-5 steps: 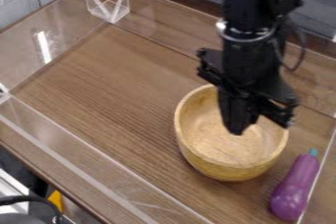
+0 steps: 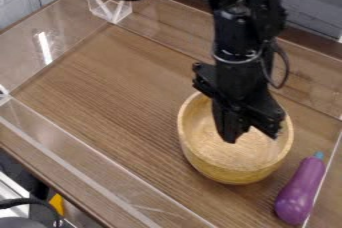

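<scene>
My black gripper (image 2: 235, 118) points down over a pale yellow bowl (image 2: 227, 160), its fingers over the bowl's middle and partly hiding the inside. I see nothing held between the fingers; the gap between them is hard to make out. A purple eggplant-like object (image 2: 301, 190) lies just right of the bowl, near the front right of the table.
The wooden table (image 2: 100, 97) is clear to the left and behind. A clear plastic holder (image 2: 108, 4) stands at the back left. Dark cables or hardware (image 2: 27, 212) sit at the bottom-left corner, outside the table's edge.
Over the last second the gripper has moved slightly left, still over the bowl. The bowl and purple object look about where they were.
</scene>
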